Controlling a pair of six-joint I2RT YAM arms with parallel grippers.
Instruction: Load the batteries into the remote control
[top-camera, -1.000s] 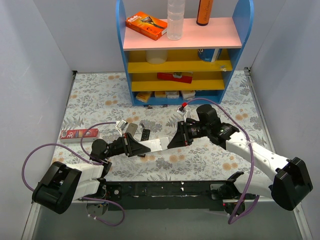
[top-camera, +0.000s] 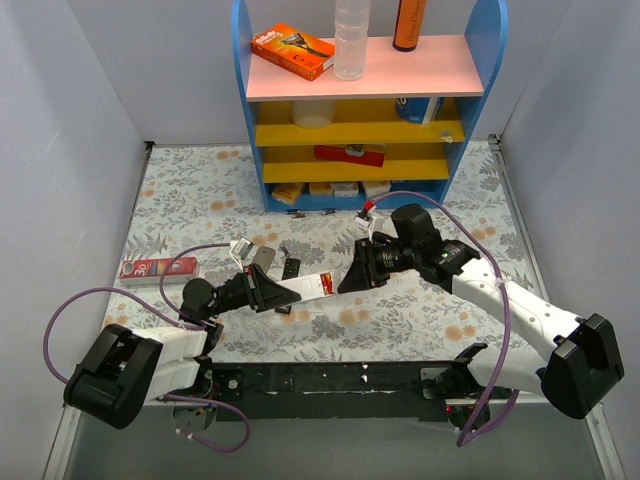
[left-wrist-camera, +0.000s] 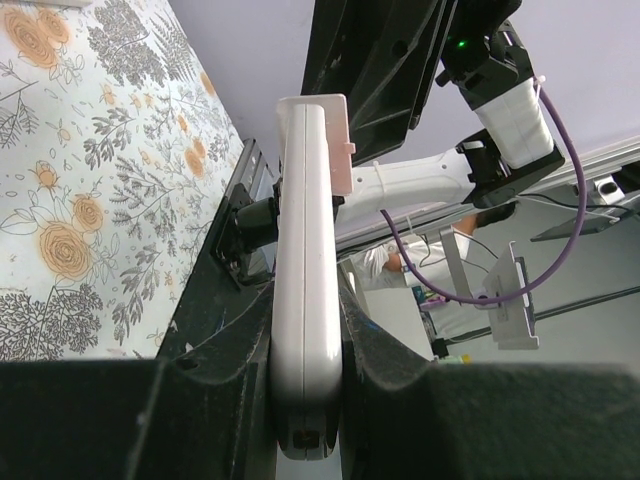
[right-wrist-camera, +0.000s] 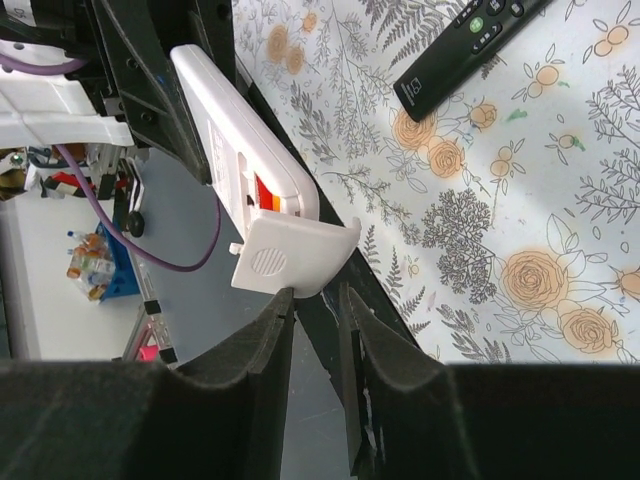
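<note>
A white remote control (top-camera: 303, 287) is held above the table, with my left gripper (top-camera: 272, 293) shut on its left end. Its battery cover (right-wrist-camera: 295, 252) stands slid out and tilted at the far end, seen in the right wrist view. Behind the cover a red and yellow patch (right-wrist-camera: 266, 195) shows inside the compartment; what it is, I cannot tell. My right gripper is part open, its fingertips close to the cover's lower edge. Nothing clearly sits between those fingers; whether one touches the cover is hard to tell.
On the table behind lies a black remote (top-camera: 290, 270), with a grey one (top-camera: 264, 257) beside it. A red box (top-camera: 158, 268) is at the left. The blue shelf (top-camera: 246, 100) stands at the back. Patterned table is clear toward the right.
The cover has shifted off the remote's right end, and red now shows there. The right gripper's fingers have spread and moved slightly. My left gripper and the remote look still.
</note>
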